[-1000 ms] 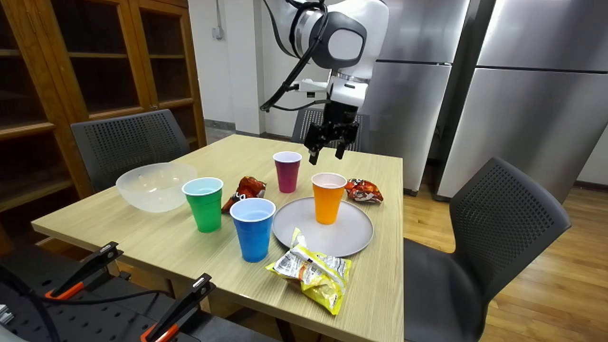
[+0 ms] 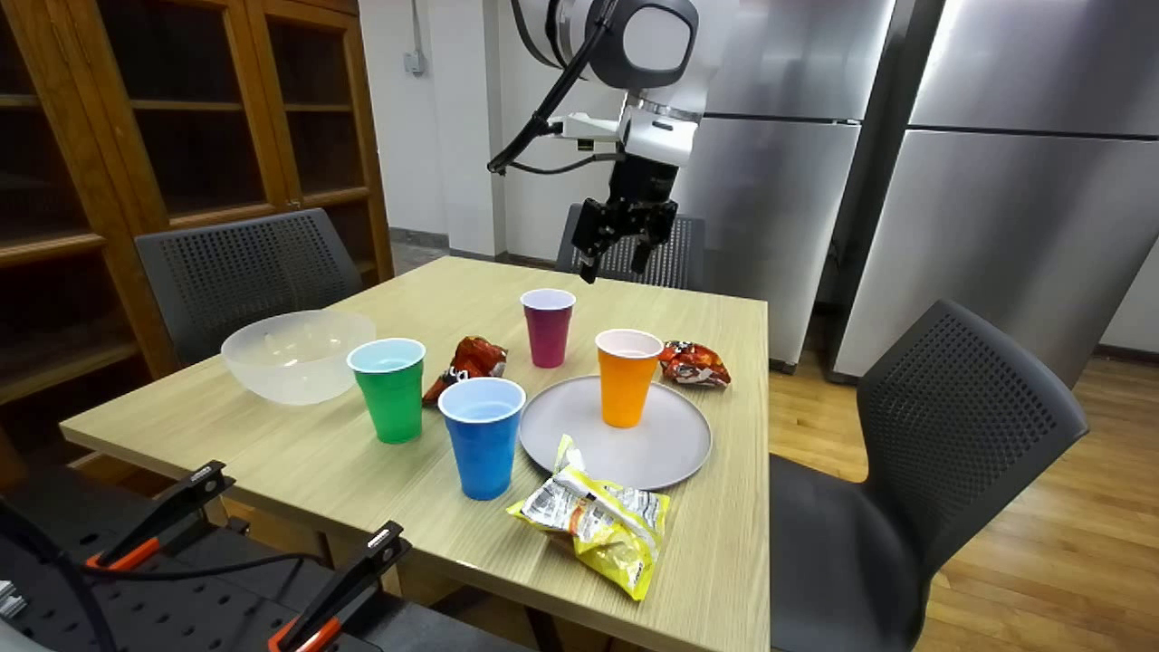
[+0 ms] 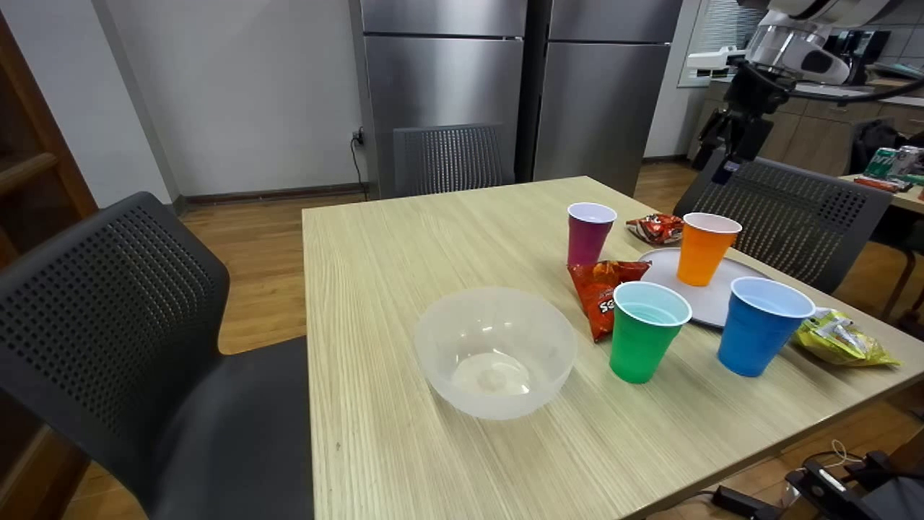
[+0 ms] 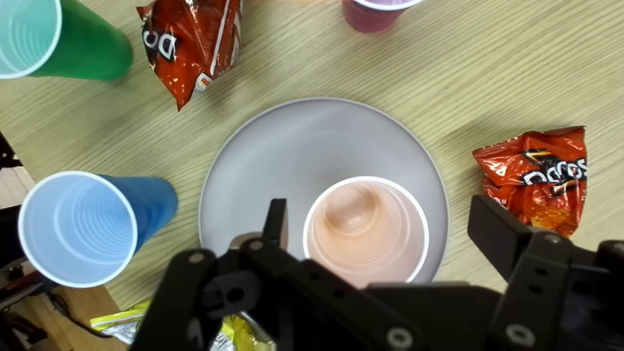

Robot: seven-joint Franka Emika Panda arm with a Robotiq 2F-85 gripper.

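Note:
My gripper hangs open above the table, well clear of everything below it. In the wrist view its fingers are spread wide, with an orange cup seen beneath the gap. That cup stands upright on a round grey plate, off its centre. A purple cup, a green cup and a blue cup stand upright on the bare table around the plate. A frosted bowl looks empty.
One red chip bag lies by the green cup, another red bag beyond the plate. A yellow bag lies near the front edge. Chairs stand around the table, whose far left part is clear.
My gripper has risen, moving slightly left in exterior view 1. It was open above the orange cup before, too. The cups, plate, bowl and bags look essentially unmoved.

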